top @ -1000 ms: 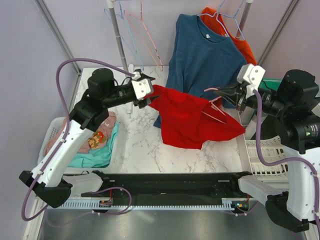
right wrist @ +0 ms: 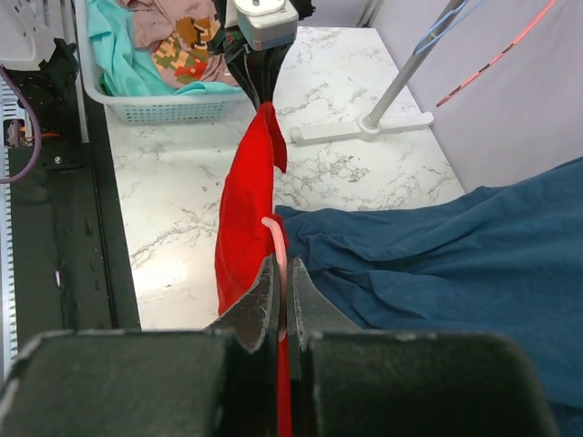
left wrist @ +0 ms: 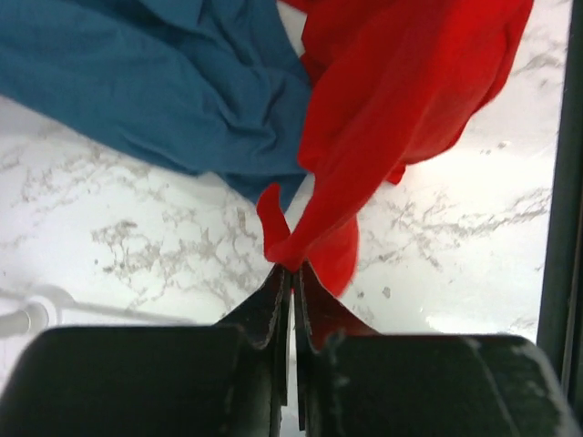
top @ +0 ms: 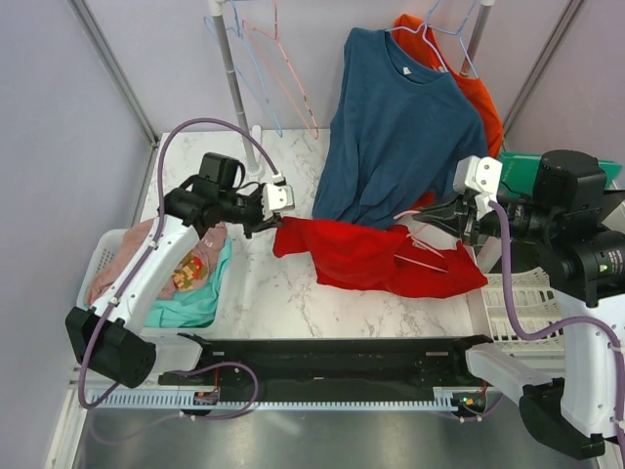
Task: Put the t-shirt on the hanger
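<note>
The red t-shirt [top: 352, 254] lies stretched low over the front middle of the white table, a pink hanger [top: 425, 256] partly inside it at the right. My left gripper [top: 276, 223] is shut on the shirt's left end; in the left wrist view the cloth [left wrist: 364, 164] runs from between its fingertips. My right gripper [top: 430, 213] is shut on the pink hanger [right wrist: 278, 238], whose tip shows between its fingers in the right wrist view, with red cloth beneath.
A blue shirt [top: 391, 127] and an orange one [top: 488, 98] hang on the rack behind, the blue reaching the table. Baskets of clothes [top: 98, 264] and a white crate [top: 527, 303] flank the table [top: 264, 313]. Empty hangers hang upper left.
The shirt has been lowered; its left end has moved left and down with my left gripper. The right gripper moved slightly down.
</note>
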